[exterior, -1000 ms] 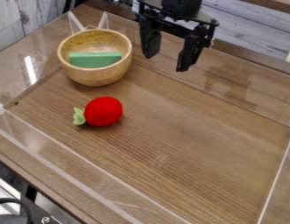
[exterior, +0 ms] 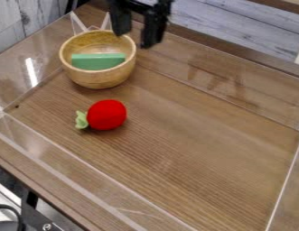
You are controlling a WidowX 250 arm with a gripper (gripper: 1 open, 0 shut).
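My black gripper [exterior: 139,25] is at the top centre of the camera view, above the back rim of a wooden bowl [exterior: 124,68], with its fingers apart. A green piece [exterior: 98,60] lies inside the bowl. A red object with a green top [exterior: 106,115], like a strawberry or tomato toy, lies on the wooden table [exterior: 200,153] in front of the bowl.
The right and lower middle of the table are clear. A pale edge runs down the far right. A dark cable lies at the lower left corner.
My gripper has moved left and back, from over the table right of the bowl to the bowl's far side. The bowl and red object look unmoved.
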